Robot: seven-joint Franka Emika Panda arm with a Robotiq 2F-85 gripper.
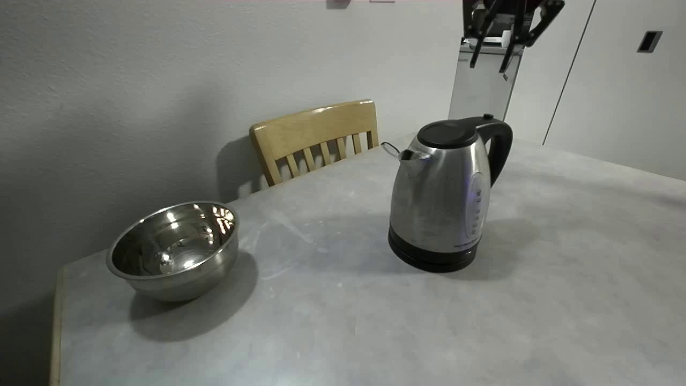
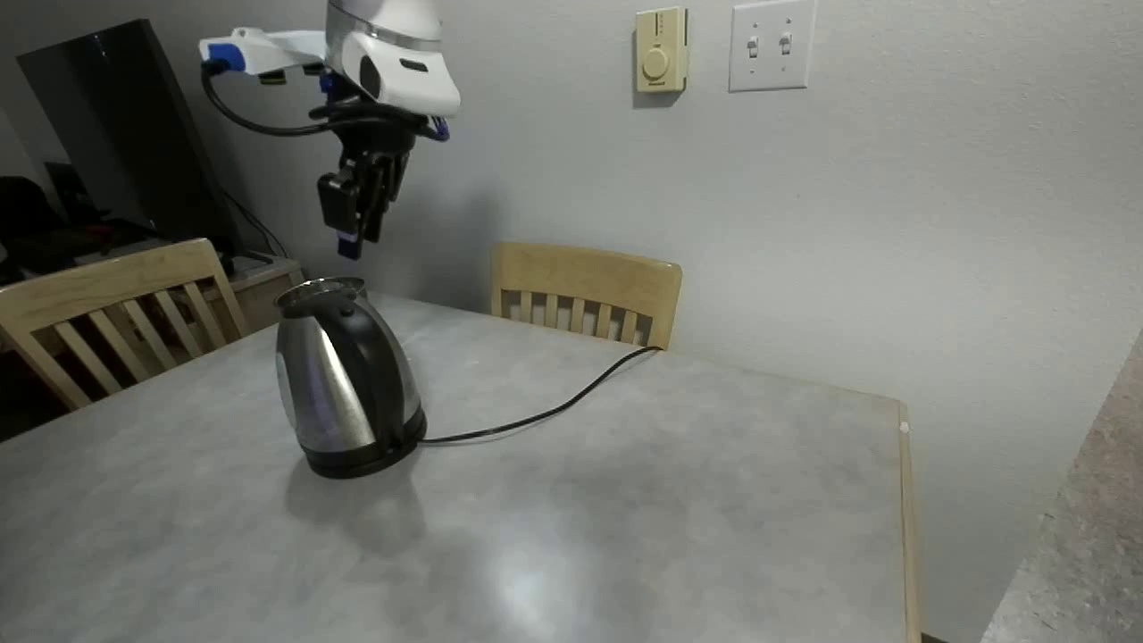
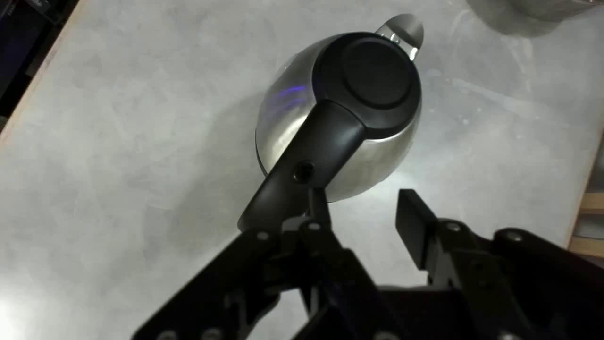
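Observation:
A steel kettle (image 1: 437,193) with a black base stands upright on the table. Its black lid (image 3: 376,71) is down, and a small button (image 3: 304,171) sits on top of the black handle (image 3: 289,164). High above the handle side, my gripper (image 1: 489,68) is open, its fingers apart with nothing between them. Clear space separates the gripper (image 2: 359,246) from the kettle (image 2: 321,386) in exterior view 2. From the wrist, the left finger (image 3: 320,208) overlaps the handle's edge in the picture, while the right one lies over bare table.
A steel bowl (image 1: 177,257), empty as far as shows, rests near the table's left end in exterior view 1. The black cord (image 2: 546,416) runs from the kettle's base to the wall-side edge. Chairs (image 2: 589,280) stand around the table (image 2: 664,514), which has wide bare areas.

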